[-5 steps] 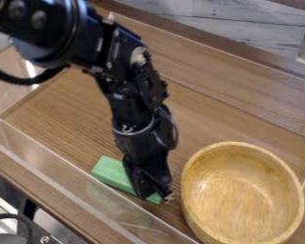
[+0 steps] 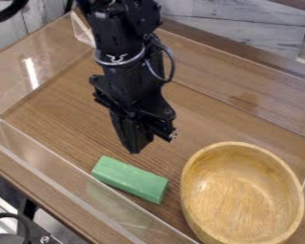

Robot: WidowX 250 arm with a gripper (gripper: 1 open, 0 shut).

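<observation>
A black robot gripper (image 2: 138, 143) hangs above the wooden table, up and behind a green block (image 2: 130, 179), with a gap between them. The block lies near the front edge, left of a light wooden bowl (image 2: 242, 200). The fingertips point down; whether they are apart is hard to make out, and I see nothing held between them.
The bare table (image 2: 232, 86) is clear behind the bowl and to the left of the arm. A clear rim runs along the front left edge. A pale plank wall stands at the back.
My gripper has risen and moved back from the green block, which it was over and covering. The block is now fully in view on the table.
</observation>
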